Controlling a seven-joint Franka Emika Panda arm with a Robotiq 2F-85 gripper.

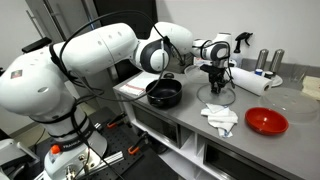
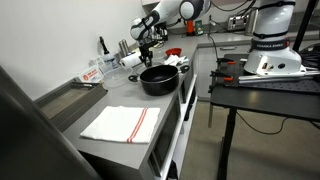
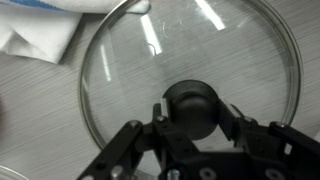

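A round glass lid (image 3: 120,75) with a metal rim lies on the grey counter, its black knob (image 3: 190,100) upward. My gripper is over the lid, with a fingertip on either side of the knob. Whether the fingers press on it cannot be made out. From the side, the gripper (image 1: 213,87) is pointing down at the lid (image 1: 225,98), close above its middle. A black pot (image 1: 164,93) without a lid stands nearer the arm's base; the other exterior view shows the pot (image 2: 165,80) too.
A crumpled white cloth (image 1: 220,119) lies just in front of the lid, and a red bowl (image 1: 267,121) is to its right. Behind are a white roll (image 1: 250,82) and bottles. A flat white towel (image 2: 127,123) lies beyond the pot.
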